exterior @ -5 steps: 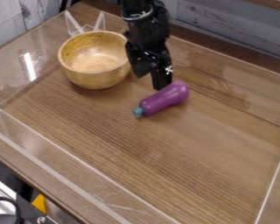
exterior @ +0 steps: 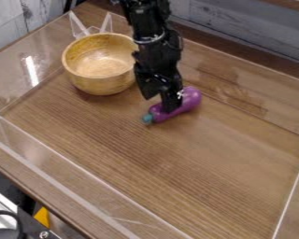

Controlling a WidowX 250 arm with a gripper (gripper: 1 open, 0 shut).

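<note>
My black gripper (exterior: 160, 91) hangs from the top of the camera view, lowered over a purple eggplant (exterior: 185, 101) with a green stem that lies diagonally on the wooden table (exterior: 139, 168). The fingertips are at the eggplant, partly covering it; whether they touch it is hard to tell. A round tan bowl (exterior: 86, 59) sits to the left of the gripper.
The table's front and right areas are bare. Its raised edge runs along the back right and the left side. Dark cables lie off the table at bottom left.
My gripper has moved down and slightly toward the front, onto the eggplant. The eggplant and bowl look to be in the same places.
</note>
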